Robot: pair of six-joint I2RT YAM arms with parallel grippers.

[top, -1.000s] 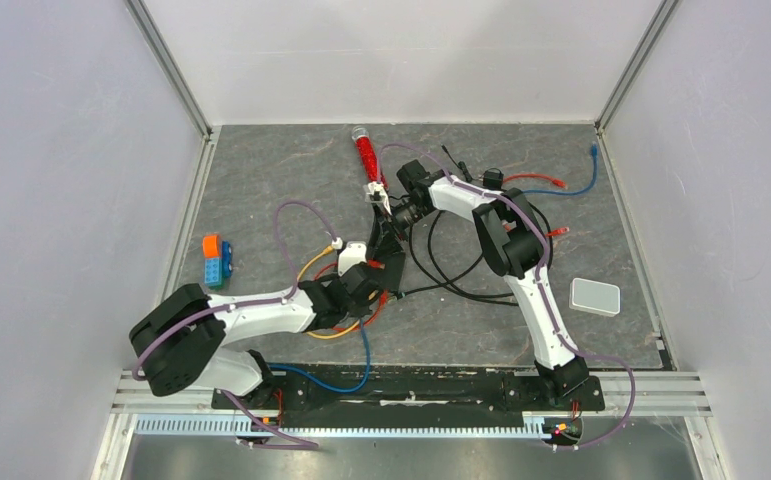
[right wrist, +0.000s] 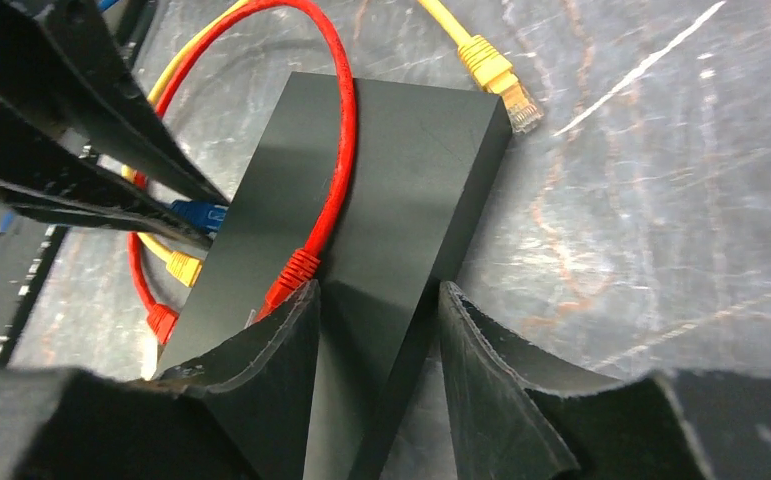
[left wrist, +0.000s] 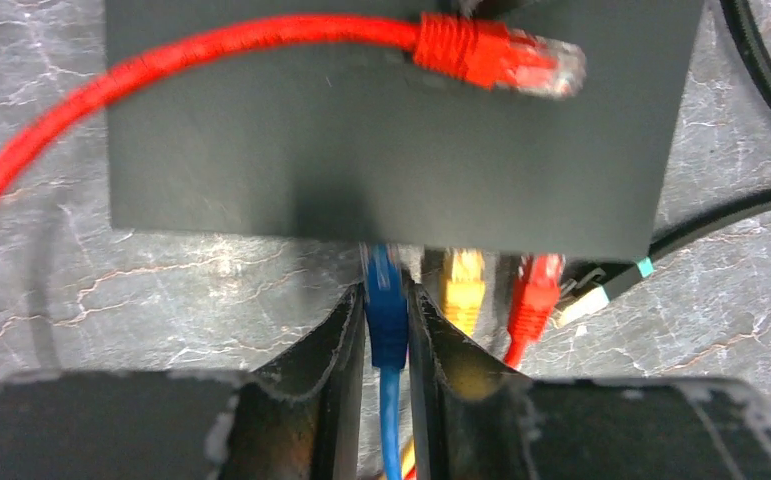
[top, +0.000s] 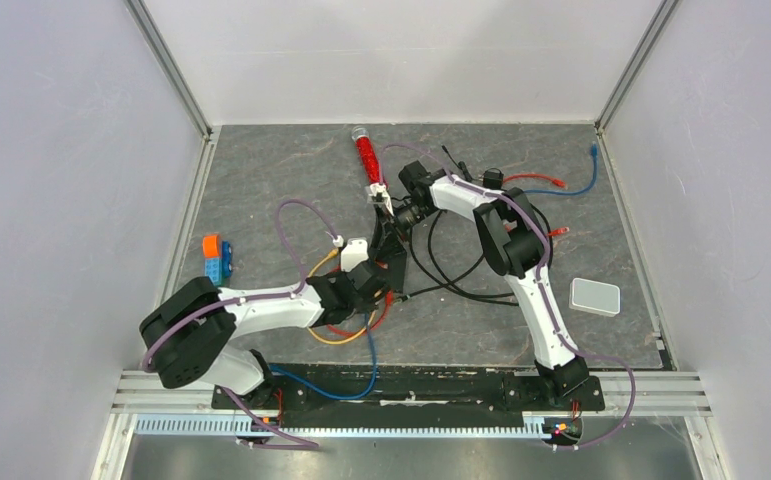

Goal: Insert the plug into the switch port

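The dark switch box (left wrist: pixel 381 150) lies on the grey surface under both grippers. In the left wrist view, my left gripper has its fingers around a blue plug (left wrist: pixel 386 320) at the box's lower edge; how far the plug is inside is hidden. A yellow plug (left wrist: pixel 463 275) and a red plug (left wrist: pixel 539 285) sit beside it at that edge. In the right wrist view, my right gripper stands open over the box, fingers either side of its edge, with a loose red cable end (right wrist: pixel 291 277) by the left finger.
A red cylinder (top: pixel 365 155) lies behind the arms, black cables (top: pixel 461 288) lie to the right, toy blocks (top: pixel 217 258) at far left and a white box (top: pixel 594 295) at far right. Floor is clear at back left.
The left arm has shifted slightly right and toward the box, the blue cable moving along with it. The right arm looks unchanged.
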